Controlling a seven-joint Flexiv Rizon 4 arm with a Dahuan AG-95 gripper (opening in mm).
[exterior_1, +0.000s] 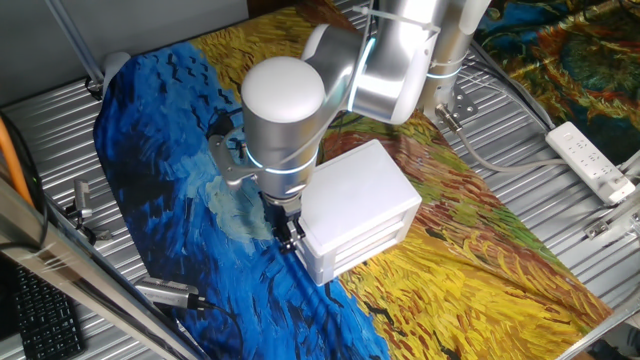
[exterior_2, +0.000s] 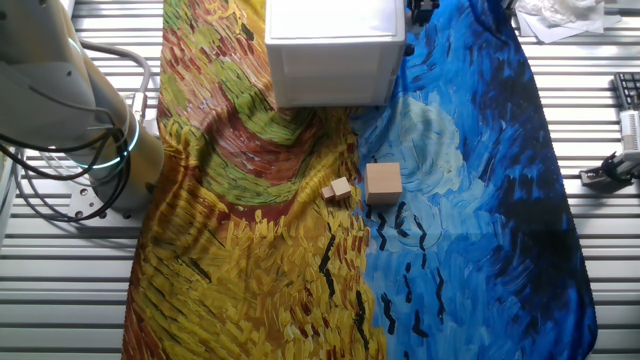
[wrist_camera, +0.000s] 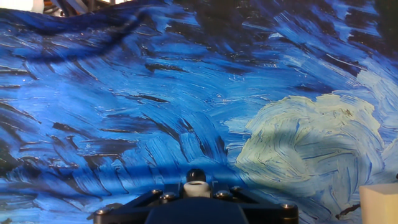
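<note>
A white drawer cabinet (exterior_1: 360, 195) stands on the painted cloth, with its slatted side facing the lower right in exterior view 1. Low against its left corner is my gripper (exterior_1: 291, 238), partly hidden by the arm. Exterior view 2 catches only a dark bit of the gripper (exterior_2: 424, 12) beside the cabinet (exterior_2: 335, 70). In the wrist view the gripper has its fingers drawn together at the bottom middle. A small white, dark-topped piece shows there; whether it is held is unclear.
A wooden cube (exterior_2: 383, 184) and two smaller wooden pieces (exterior_2: 341, 188) rest mid-cloth. A pale block (wrist_camera: 379, 203) enters the wrist view's lower right. A power strip (exterior_1: 592, 162) lies at the right. The near yellow and blue cloth (exterior_2: 270, 300) is clear.
</note>
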